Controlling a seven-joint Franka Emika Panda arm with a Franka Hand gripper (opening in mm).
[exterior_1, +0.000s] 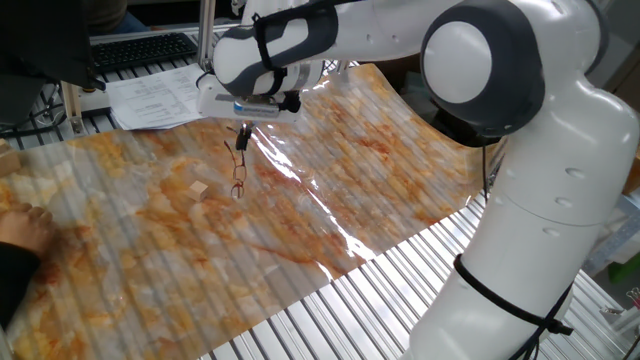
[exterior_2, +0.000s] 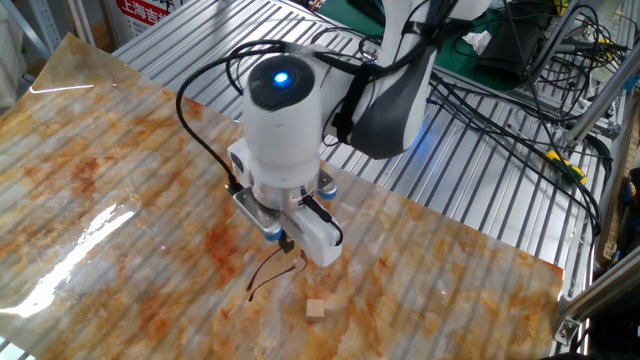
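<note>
A thin pair of brown-rimmed glasses (exterior_1: 238, 173) dangles over the table, its lenses downward in exterior view 1. My gripper (exterior_1: 243, 138) is shut on one end of it, with the dark fingers pointing down. From exterior view 2 the glasses (exterior_2: 268, 276) show as thin dark reddish lines below the gripper (exterior_2: 287, 243), partly hidden by the white hand housing. A small pale wooden block (exterior_1: 198, 190) lies on the table, a little left of the glasses in exterior view 1; the same block (exterior_2: 315, 308) appears in front of the hand in exterior view 2.
The marble-patterned sheet (exterior_1: 120, 260) covers much of the slatted table and is mostly bare. Papers (exterior_1: 155, 98) and a keyboard (exterior_1: 145, 50) lie at the back left. A person's hand (exterior_1: 28, 228) rests at the left edge, with another wooden piece (exterior_1: 8, 158) behind it.
</note>
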